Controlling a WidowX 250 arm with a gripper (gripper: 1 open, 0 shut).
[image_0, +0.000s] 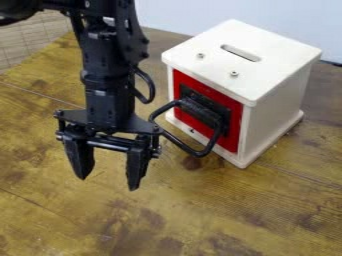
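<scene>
My black gripper hangs over the wooden table at the left of the view, fingers pointing down and apart, with nothing between them. To its right stands a white wooden box with a slot and two screws on top. Its front has a red panel with a dark inset and a black bar handle sticking out toward my arm, just right of the gripper.
The wooden table is clear in the foreground and to the left. A white wall runs behind the box, and a woven mat shows at the upper left.
</scene>
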